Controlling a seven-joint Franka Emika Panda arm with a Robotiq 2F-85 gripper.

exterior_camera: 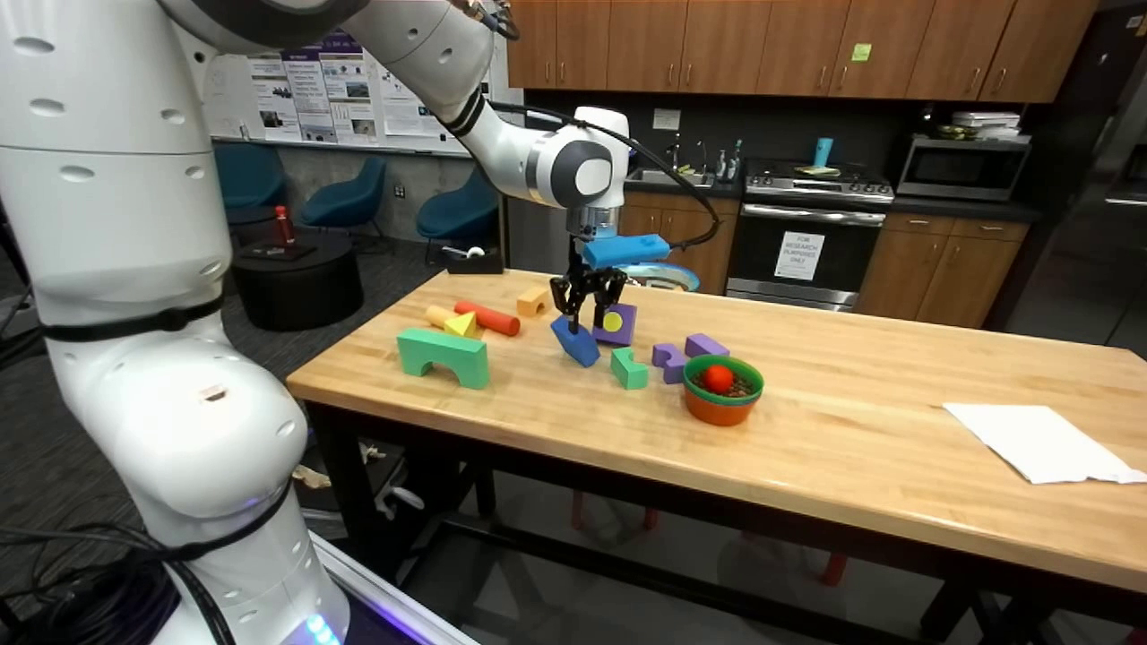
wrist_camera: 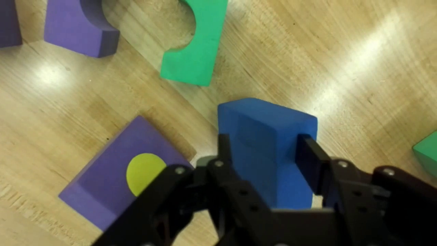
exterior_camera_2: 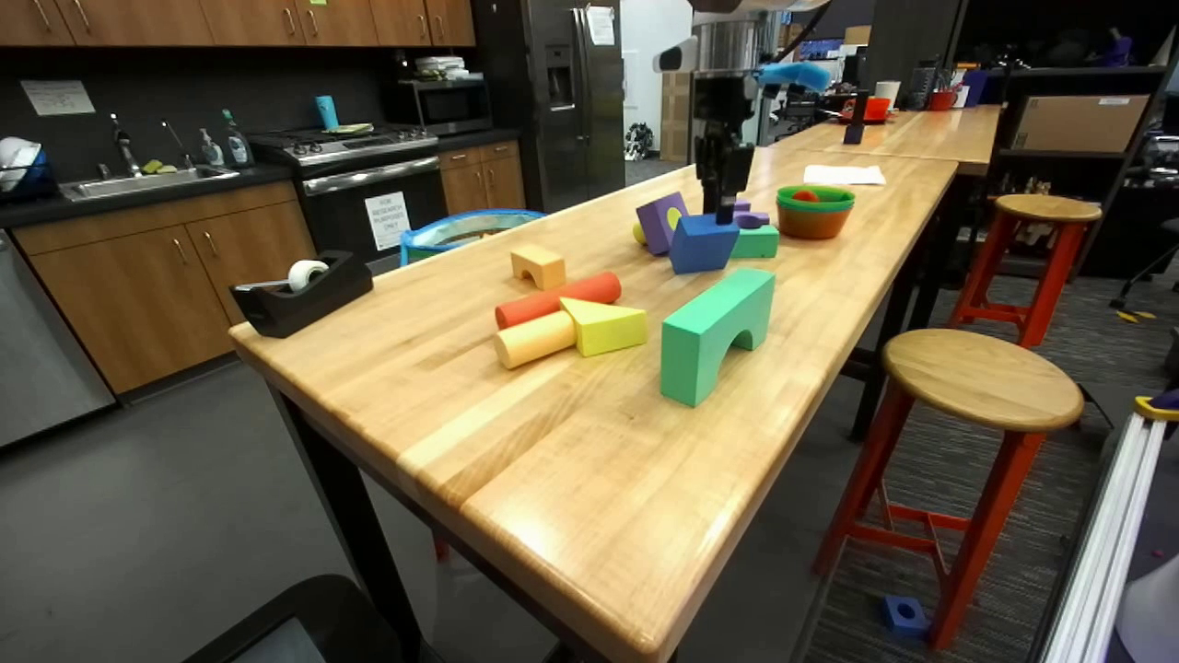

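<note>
A blue block (wrist_camera: 256,143) lies between the fingers of my gripper in the wrist view. The fingers stand apart, one finger at either side of the block, with the right finger (wrist_camera: 308,153) against or just over its face. Whether both fingers press on it does not show. In exterior view 1 the blue block (exterior_camera: 576,342) is tilted beneath my gripper (exterior_camera: 585,322). A purple block with a yellow disc (exterior_camera: 616,324) is close beside it. Exterior view 2 shows the blue block (exterior_camera_2: 703,244) under the fingertips, its contact with the table unclear.
Green (exterior_camera: 629,369) and purple (exterior_camera: 668,360) arch pieces lie close by, before stacked bowls (exterior_camera: 722,407) holding a red ball (exterior_camera: 717,378). A large green arch (exterior_camera_2: 718,331), a red cylinder (exterior_camera_2: 558,298) and a yellow wedge (exterior_camera_2: 603,327) occupy the other side. Open table surrounds the white paper (exterior_camera: 1043,441).
</note>
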